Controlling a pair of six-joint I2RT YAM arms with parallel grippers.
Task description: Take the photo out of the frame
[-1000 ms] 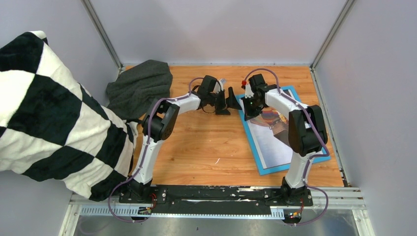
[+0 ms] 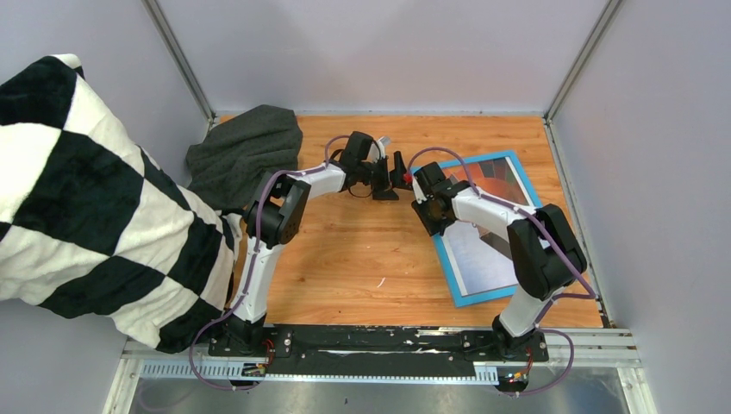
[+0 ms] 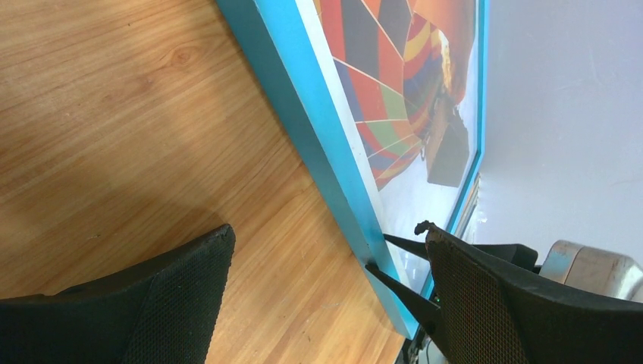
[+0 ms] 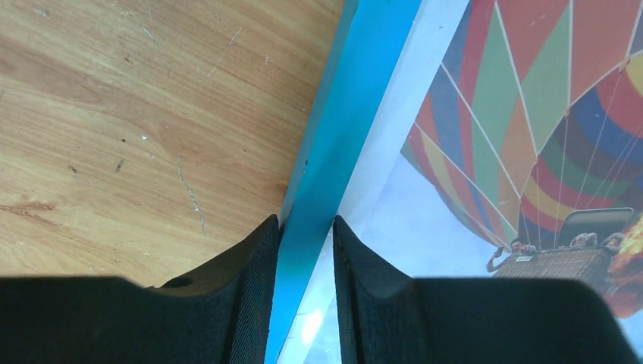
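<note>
The blue photo frame point(image 2: 462, 285) lies on the right of the wooden table, with a hot-air balloon photo point(image 4: 508, 98) inside a white border. My right gripper is over the frame's near long side, fingertips apart at either side of the blue rail point(image 4: 349, 91); whether they grip it is unclear. In the left wrist view its tips appear at the rail too. My left gripper stands open just left of the frame, facing the blue side point(image 3: 334, 152), with nothing between its fingers.
A grey cloth point(image 2: 241, 147) lies at the back left. A checkered blanket point(image 2: 103, 216) covers the left side. The middle of the table point(image 2: 362, 267) is clear. Walls close in the back and sides.
My right gripper has moved toward the front and slightly left along the frame's edge. The left arm has pulled back very slightly to the left.
</note>
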